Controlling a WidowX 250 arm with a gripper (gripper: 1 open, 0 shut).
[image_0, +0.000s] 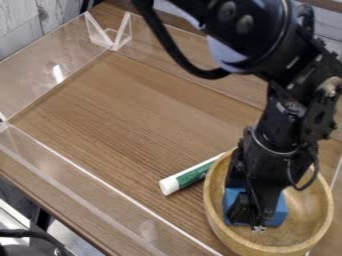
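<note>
My black gripper (249, 200) reaches down into a tan bowl (307, 224) at the lower right, shut on a blue object (274, 210) inside it. The arm and fingers hide much of the blue object.
A white cylinder with a green middle (191, 175) lies just left of the bowl. The wooden table (107, 130) is clear across the middle and left, bounded by transparent walls. A small clear bracket (110, 30) stands at the upper left.
</note>
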